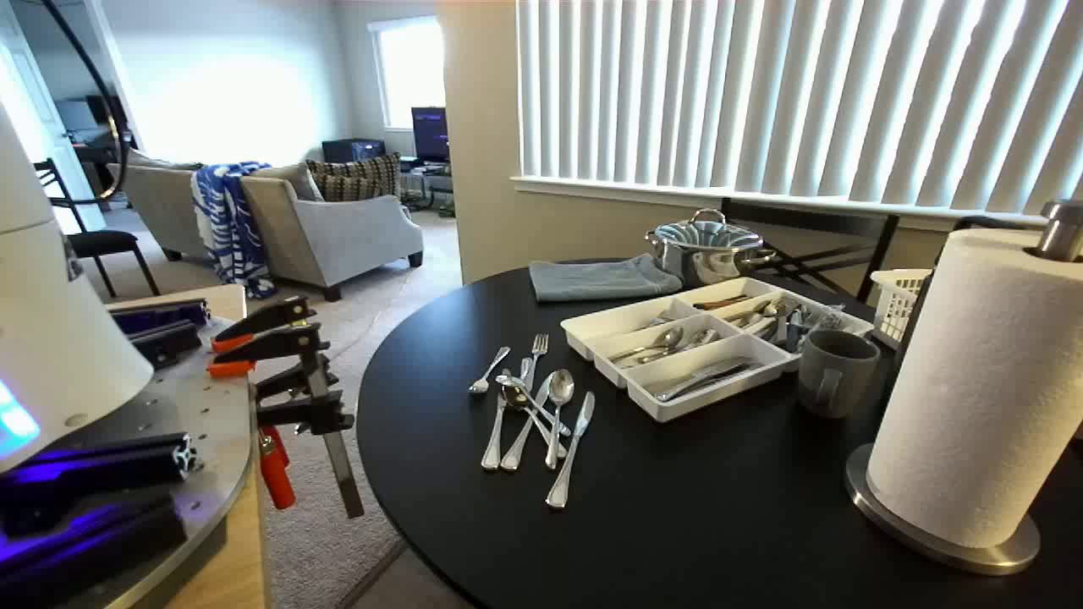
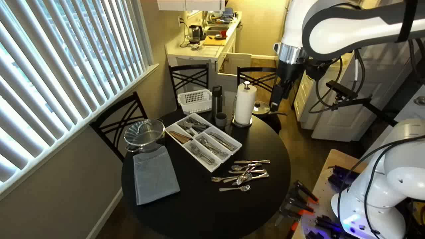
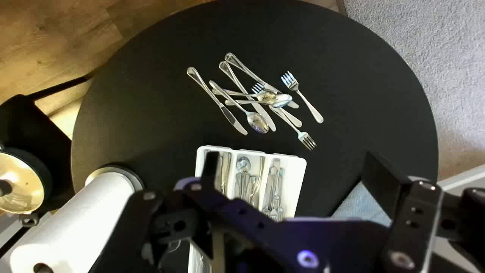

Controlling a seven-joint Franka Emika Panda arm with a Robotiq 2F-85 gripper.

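Observation:
Loose silverware lies in a small heap on the black round table (image 1: 437,447): knives, spoons and forks, several of them crossing. One knife (image 3: 217,101) lies at the edge of the heap, and a fork (image 3: 302,98) rests apart on the other side. The white cutlery tray (image 2: 204,166) sits beside the heap, its compartments holding more cutlery. High above the table, my gripper is open in the wrist view, its two dark fingers wide apart with nothing between them. In exterior view 2 the gripper (image 2: 275,104) hangs over the table's far right side.
A paper towel roll (image 2: 245,104), a grey mug (image 1: 836,374) and a black bottle (image 2: 217,99) stand near the tray. Beyond it are a steel pot (image 2: 144,134) and a folded grey cloth (image 2: 156,175). The table's near part is clear in exterior view 2.

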